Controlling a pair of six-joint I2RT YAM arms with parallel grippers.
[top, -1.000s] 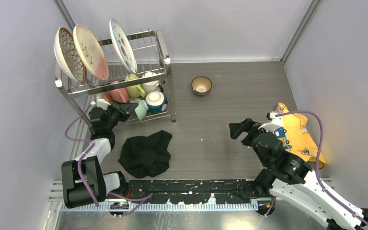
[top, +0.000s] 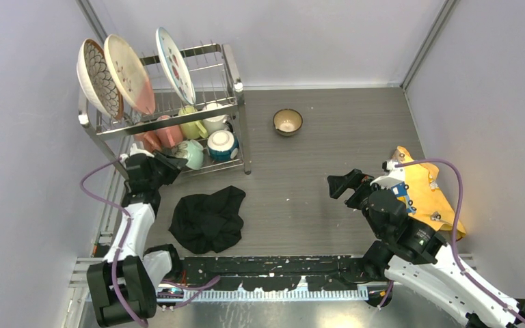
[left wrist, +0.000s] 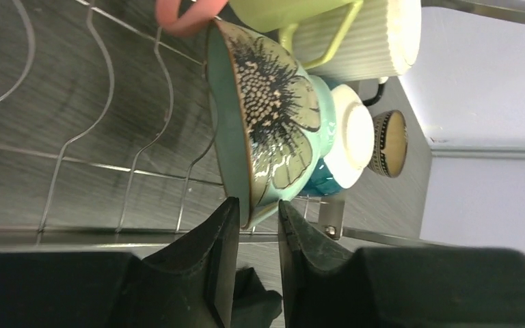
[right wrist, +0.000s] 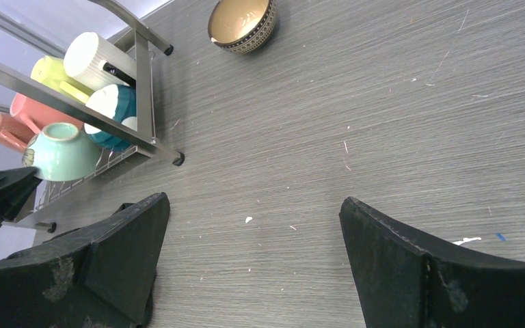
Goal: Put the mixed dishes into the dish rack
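In the lower tier of the steel rack (top: 243, 137), a mint flower-patterned bowl (top: 194, 155) rests on its side beside a teal-and-white bowl (top: 221, 145). My left gripper is at the mint bowl's near rim, fingers part open; whether they touch it is unclear. Pink, yellow and white cups stand behind. The upper tier holds a patterned bowl (top: 94, 78) and plates (top: 128, 74). A small brown bowl (top: 288, 121) sits on the table right of the rack. My right gripper is open and empty above the table.
A black cloth (top: 205, 219) lies on the table before the rack. A yellow item (top: 427, 184) lies at the right, beside my right arm. The middle and back right of the table are clear, with walls around.
My left gripper has drawn back slightly toward the lower left, showing more of the mint bowl. The right arm has not moved.
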